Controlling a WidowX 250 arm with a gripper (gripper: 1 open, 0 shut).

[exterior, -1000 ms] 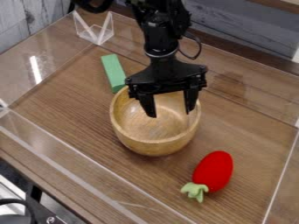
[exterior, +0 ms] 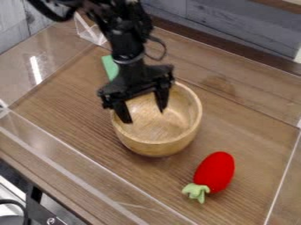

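My black gripper (exterior: 140,98) is open, its fingers over the left part of a large wooden bowl (exterior: 173,141), with nothing seen between them. A red strawberry-like toy (exterior: 216,169) with a green top lies at the lower right. A green block (exterior: 109,65) is partly hidden behind the arm at upper left.
A clear plastic container (exterior: 91,28) stands at the top left. The wooden table (exterior: 59,123) is clear at left and at right of the bowl.
My gripper has moved left over the bowl, toward the green block's side. The bowl and red toy have stayed put.
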